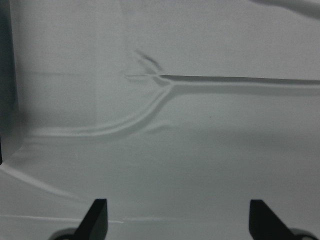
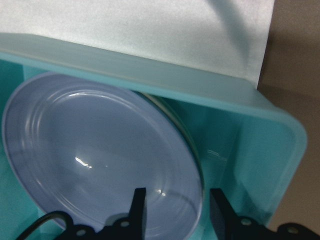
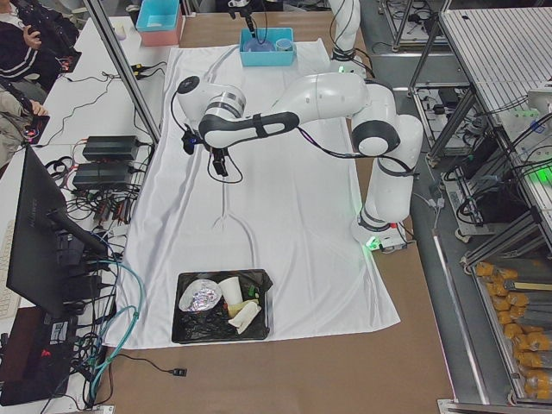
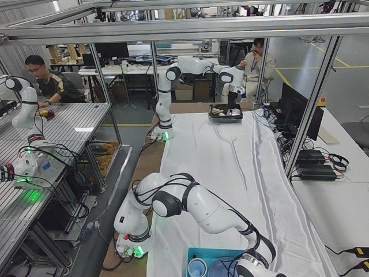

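Observation:
My left gripper hangs open over the bare white cloth (image 1: 210, 150), empty between its fingers; from the left camera it shows above the cloth's middle. My right gripper stands open over the turquoise bin (image 2: 270, 150), its fingertips by the right edge of a blue-purple plate (image 2: 95, 150) leaning inside; a second, greenish rim shows behind that plate. A blue cup (image 4: 197, 268) is also in the bin. At the opposite end of the cloth, a black tray (image 3: 185, 328) holds a foil-like round item (image 3: 201, 294) and pale items (image 3: 231, 290).
The cloth between tray and bin is clear. A monitor (image 3: 43, 241), cables and black boxes (image 3: 103, 175) line one side. Metal frame posts (image 3: 129, 86) stand beside the table, and a metal bench (image 3: 487, 60) is on the other side.

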